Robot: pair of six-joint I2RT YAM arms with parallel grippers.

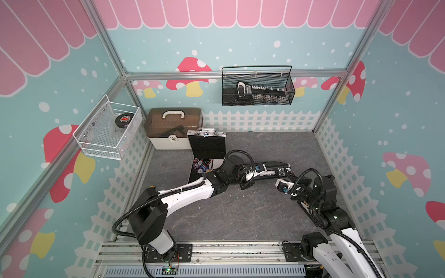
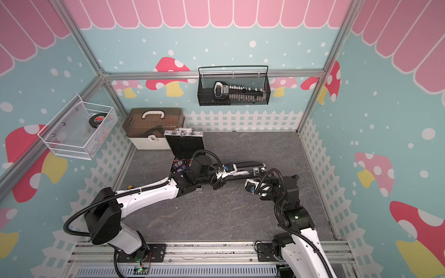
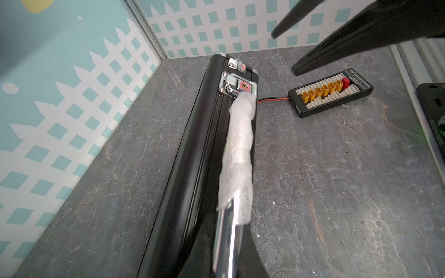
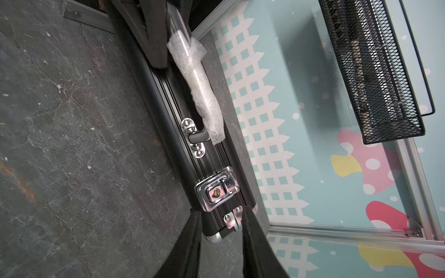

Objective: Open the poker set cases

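A black closed case [image 3: 185, 180] lies on the floor, its handle wrapped in white bubble wrap [image 4: 199, 92]. My left gripper [image 1: 252, 176] is shut at that handle, which lies along its fingers in the left wrist view; whether it grips it is hard to tell. My right gripper stands part open just beyond the case's end, near a metal latch [image 4: 216, 190]. An open black case [image 1: 206, 146] with chips inside stands behind the left arm, lid raised.
A brown-lidded box [image 1: 173, 125] sits at the back left. A power board [image 3: 330, 90] with yellow connectors lies beside the case. A black wire basket [image 1: 257, 88] and a white one [image 1: 106, 134] hang on the walls.
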